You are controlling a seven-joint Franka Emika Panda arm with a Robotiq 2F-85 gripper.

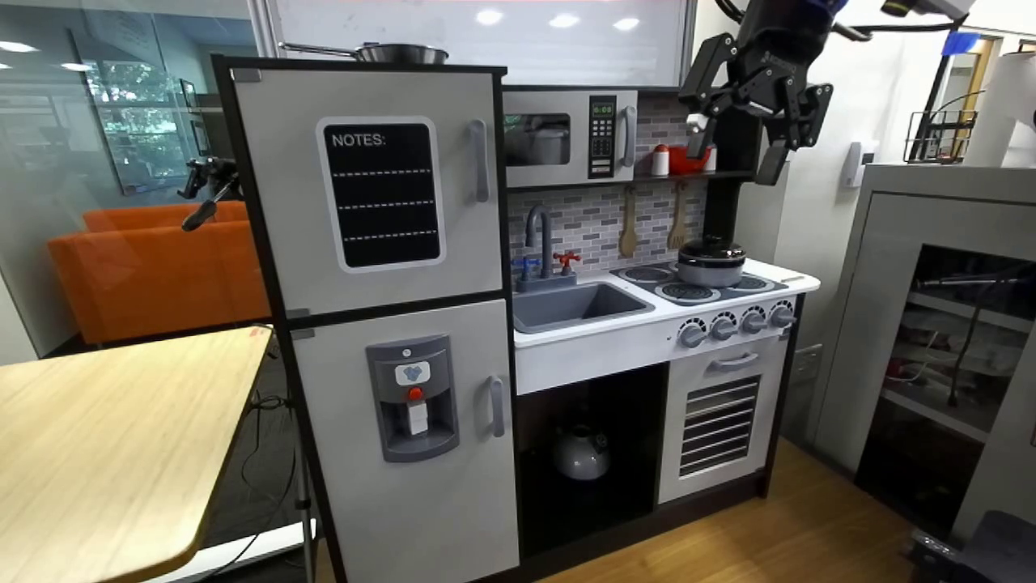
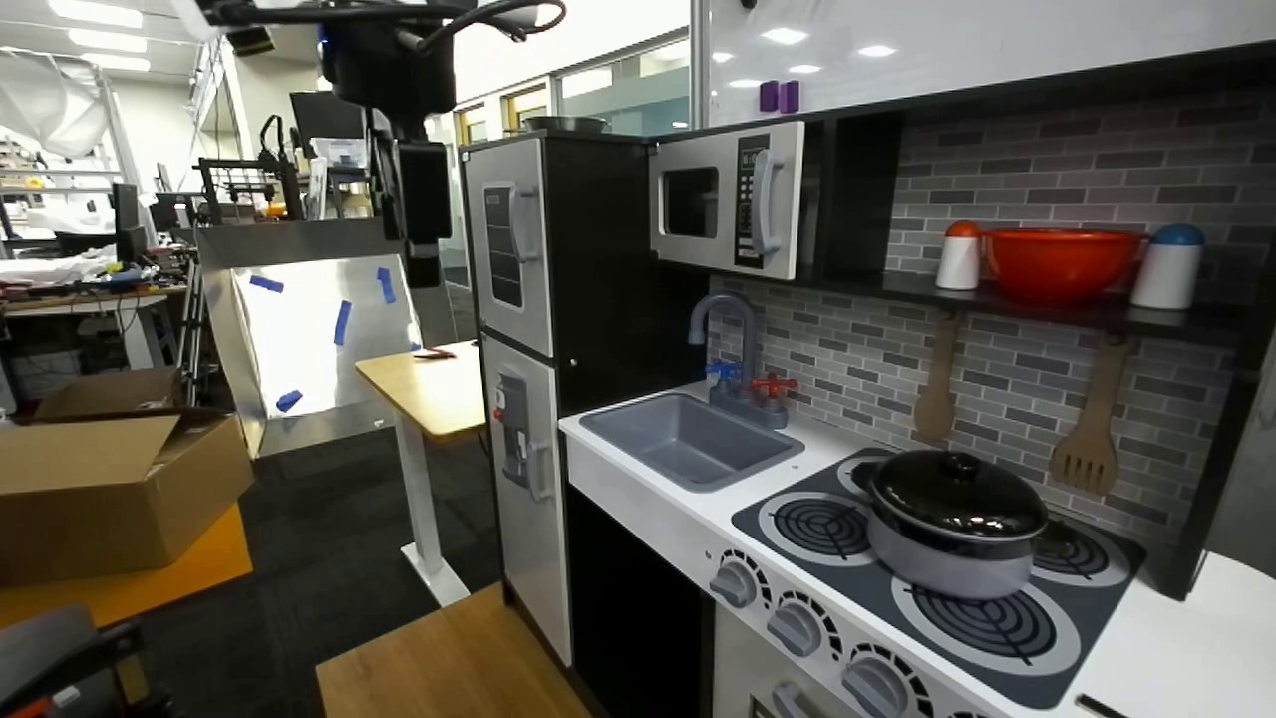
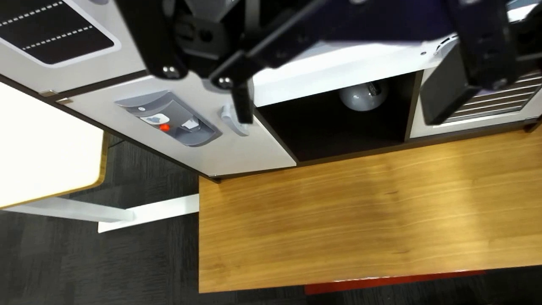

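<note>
My gripper (image 1: 730,155) is open and empty, held high in front of the toy kitchen's right side, its fingers spread wide. In exterior view 2 the gripper (image 2: 419,245) appears edge-on at upper left, clear of every surface. A lidded grey pot (image 2: 953,527) rests on the stove. On the shelf above, a red bowl (image 2: 1062,265) stands between an orange-topped shaker (image 2: 959,256) and a blue-topped shaker (image 2: 1167,268). The microwave (image 2: 727,203) is closed. A kettle (image 1: 582,453) sits in the open lower compartment. The sink (image 2: 694,439) looks empty.
The fridge (image 1: 408,389) has both doors closed, with a metal pan (image 1: 403,53) on top. Two wooden utensils hang on the tiled wall. A bare wooden table (image 1: 126,437) stands left of the fridge. Open floor (image 3: 355,218) lies in front of the kitchen.
</note>
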